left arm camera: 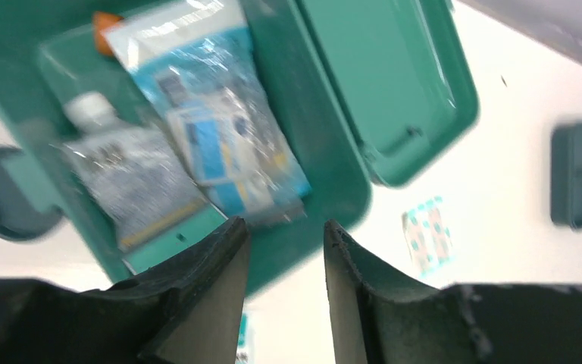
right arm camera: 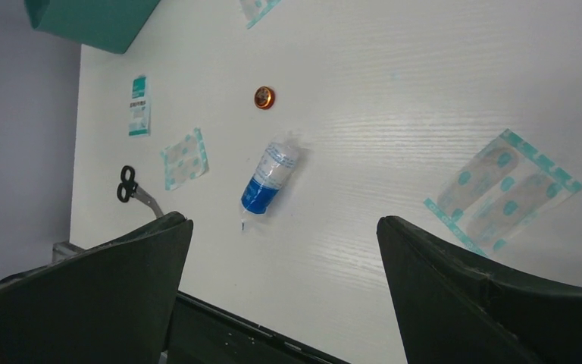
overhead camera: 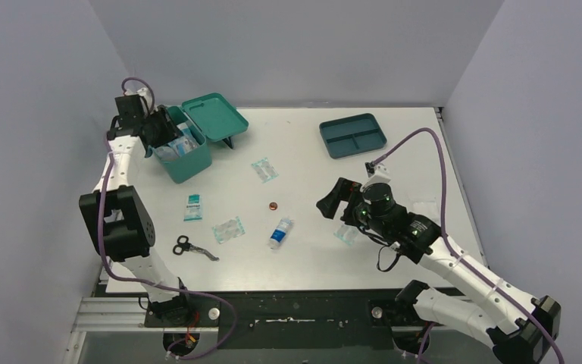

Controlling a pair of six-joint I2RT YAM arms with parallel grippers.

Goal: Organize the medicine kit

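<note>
The green medicine box [overhead camera: 190, 165] stands at the back left, its lid [overhead camera: 216, 116] folded open beside it. Inside lie a blue-and-clear packet [left arm camera: 227, 129], a grey packet [left arm camera: 135, 176], a white-capped bottle [left arm camera: 91, 111] and an orange item [left arm camera: 104, 30]. My left gripper hovers over the box, fingers apart and empty. My right gripper is open above the right-centre table, holding nothing. On the table lie a blue-and-white bagged bottle [right arm camera: 270, 178], a small round brown item [right arm camera: 264, 97], scissors [overhead camera: 195, 248], a teal-and-white packet [overhead camera: 192, 207] and clear sachets [right arm camera: 505, 192].
A dark green divided tray [overhead camera: 353, 136] sits empty at the back right. Another sachet [overhead camera: 264, 170] lies between box and tray. A dark round part [left arm camera: 15, 193] juts from the box's left side. Much of the centre table is bare.
</note>
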